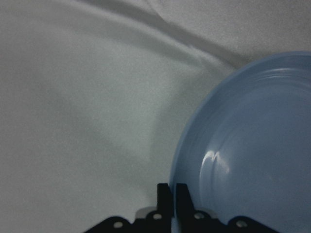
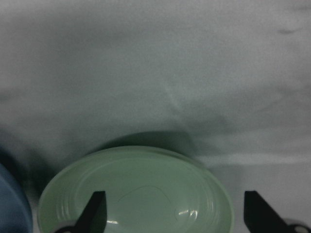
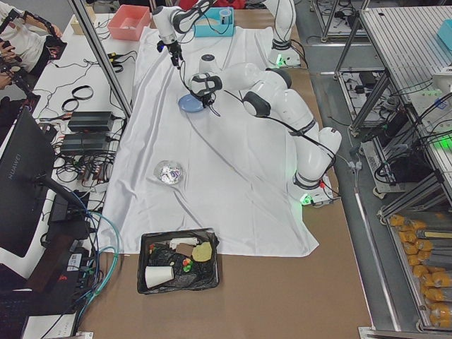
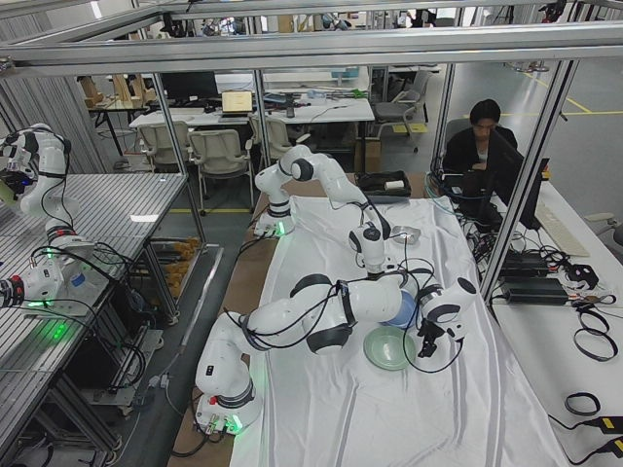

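Observation:
A blue plate (image 3: 189, 104) (image 1: 257, 145) lies on the white cloth, with my left gripper (image 3: 206, 100) at its rim. In the left wrist view the fingers are nearly together, the rim between them. My right gripper (image 3: 174, 56) (image 4: 428, 341) is open, nothing held. Below it in the right wrist view is a green plate (image 4: 387, 355) (image 2: 146, 179), beside the blue one.
A foil dish (image 3: 169, 172) lies on the cloth, and a black bin (image 3: 147, 279) with assorted items sits at the near edge. A blue bin (image 3: 205, 28) stands at the far edge. The cloth's near half is mostly clear.

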